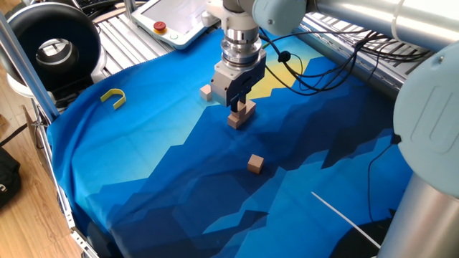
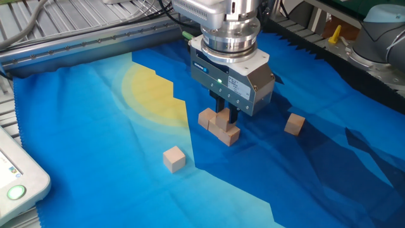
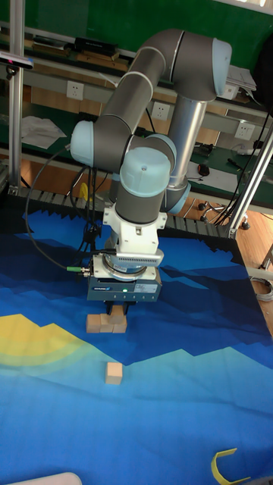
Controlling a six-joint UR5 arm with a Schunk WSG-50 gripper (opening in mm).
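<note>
A wooden cube (image 2: 223, 120) sits between the two dark fingers (image 2: 233, 113) of my gripper (image 2: 226, 111), which looks shut on it. Directly beneath is a short row of wooden blocks (image 2: 229, 135) on the cloth; whether the held cube touches their tops I cannot tell. Exterior view 3 shows the row (image 3: 95, 325) from another side, under the gripper (image 3: 118, 311). Two more wooden cubes lie apart from the row: a pale one (image 2: 174, 159) and a darker one (image 2: 294, 124), each on a different side.
The blue patterned cloth (image 1: 136, 150) has wide free areas around the blocks. A yellow curved piece (image 1: 115, 97) lies near its left edge. A thin white rod (image 1: 344, 218) is at the lower right. The teach pendant (image 1: 176, 21) stands beyond the cloth, with cables (image 1: 344, 68) behind the arm.
</note>
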